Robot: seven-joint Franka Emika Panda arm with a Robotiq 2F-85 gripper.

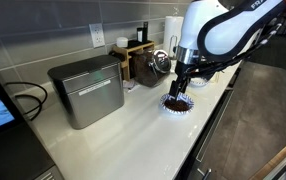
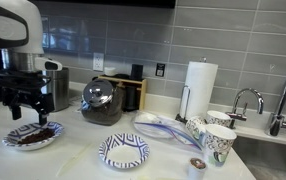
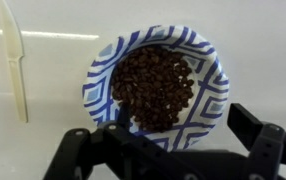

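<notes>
Below my gripper lies a blue-and-white patterned bowl (image 3: 101, 80) holding dark brown beans (image 3: 153, 88). The fingers stand wide apart in the wrist view, one finger at each side of the bowl's near part, with nothing held. In exterior view 1 the gripper (image 1: 183, 82) hangs just over the bowl (image 1: 188, 110) on the white counter. From exterior view 2, the bowl (image 2: 18, 145) sits at the left under the gripper (image 2: 29, 112). A second patterned bowl (image 2: 123, 163), apparently empty, stands to its right.
A glass jar of dark coffee beans with a steel lid (image 2: 102, 101) stands behind the bowls, with a paper towel roll (image 2: 199, 92) farther right. Patterned cups (image 2: 218, 143) stand near the sink. A light-coloured knife (image 3: 15, 55) lies right of the bean bowl. Beside the lidded steel bin, the front counter is clear.
</notes>
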